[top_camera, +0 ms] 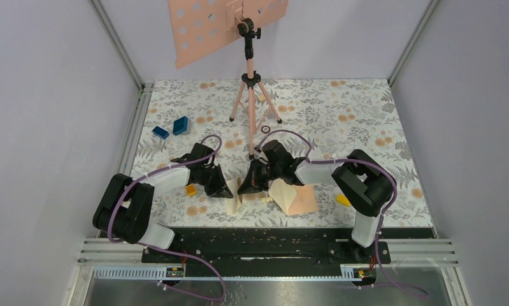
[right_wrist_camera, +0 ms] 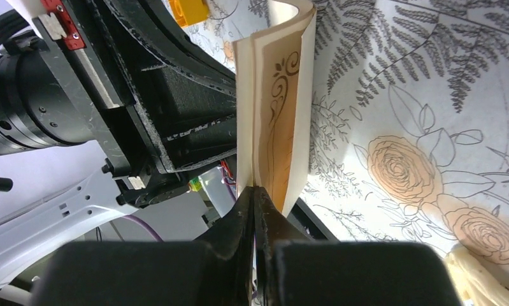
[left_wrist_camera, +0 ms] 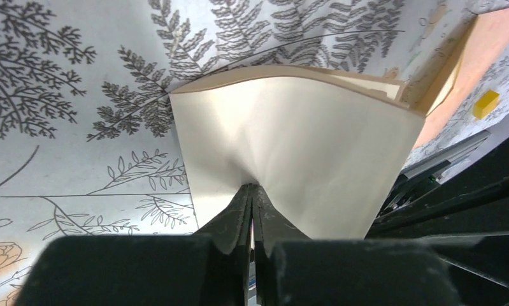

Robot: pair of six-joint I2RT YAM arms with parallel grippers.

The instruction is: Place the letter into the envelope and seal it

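A cream folded paper [top_camera: 232,204] stands between my two grippers at the front middle of the table. In the left wrist view my left gripper is shut, its tips against the pale face [left_wrist_camera: 296,146] of the paper. In the right wrist view my right gripper is shut at the edge of the same bent paper [right_wrist_camera: 283,127], whose orange inside carries a printed flourish; whether any paper is between either pair of fingertips I cannot tell. A peach sheet with a cream flap [top_camera: 302,201] lies to the right, partly under the right arm.
Yellow blocks lie at right [top_camera: 343,200] and left [top_camera: 190,190]. Blue containers [top_camera: 181,125] sit at the back left. A tripod [top_camera: 250,115] stands at the back middle. The back right of the table is clear.
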